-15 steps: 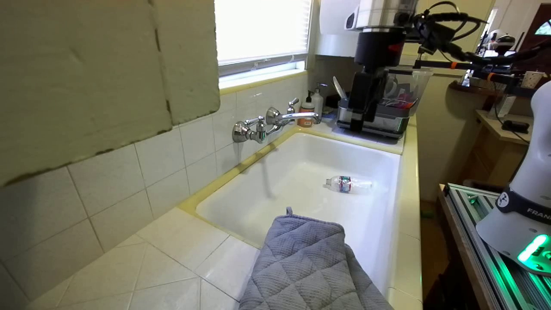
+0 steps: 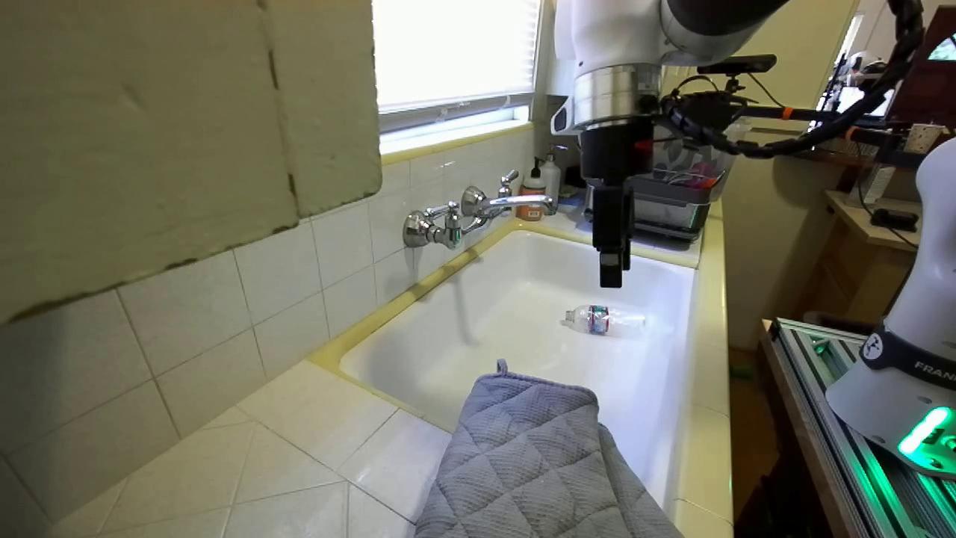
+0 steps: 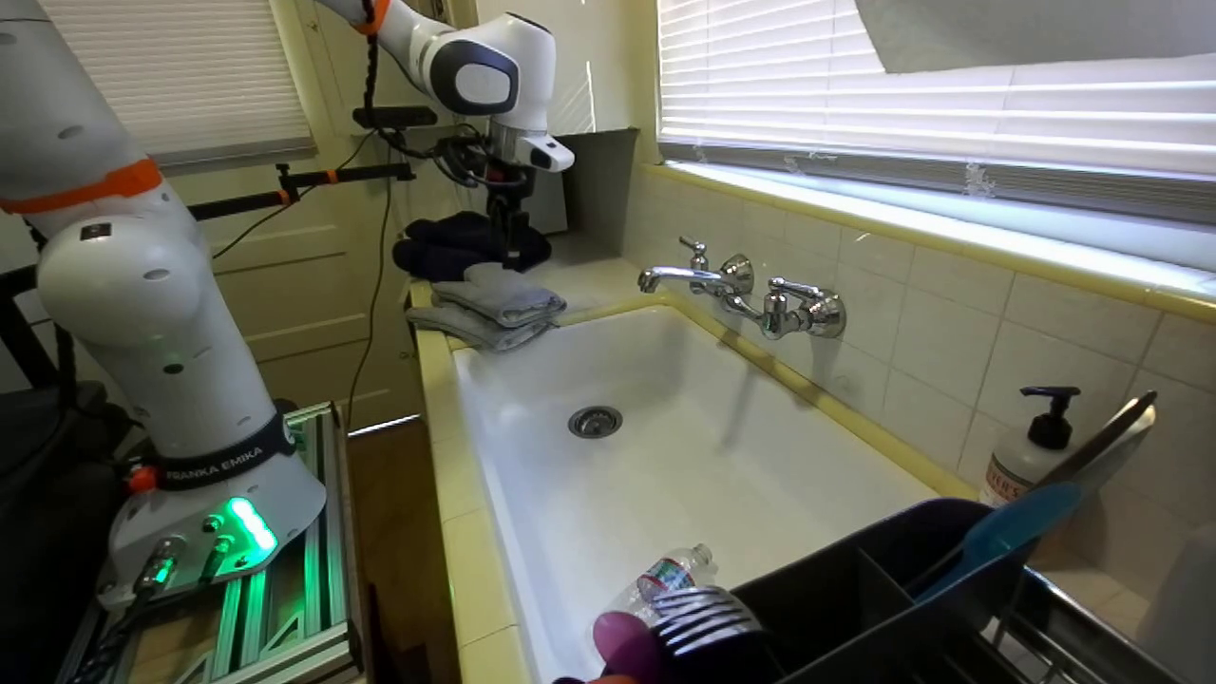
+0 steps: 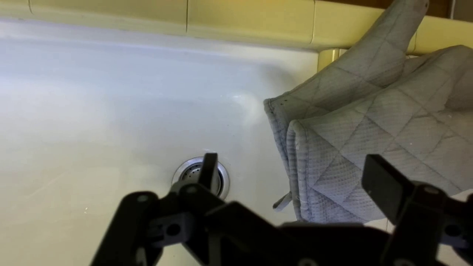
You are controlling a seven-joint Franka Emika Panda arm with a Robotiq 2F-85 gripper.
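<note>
My gripper is open above the near-drain end of the sink, its black fingers spread wide with nothing held between them. Two grey quilted oven mitts (image 4: 381,133) lie stacked in the wrist view, their ends reaching over the sink's rim; the right finger overlaps them in that picture. In exterior view 2 the gripper (image 3: 513,241) appears over the mitts (image 3: 502,294), apparently higher than they are. A clear plastic bottle (image 2: 602,319) rests on its side in the white sink (image 2: 502,314), at the end away from the mitts.
A chrome wall faucet (image 3: 684,277) reaches over the sink. A black rack with utensils (image 3: 901,570) and a soap bottle (image 3: 1032,445) stand at the bottle's end. Dark cloth (image 3: 456,243) lies behind the mitts. Around the drain (image 3: 595,422) the basin is clear.
In exterior view 1 the arm has shifted, with the gripper's tips now lower in the picture and slightly to the left. The mitts and the bottle have stayed put.
</note>
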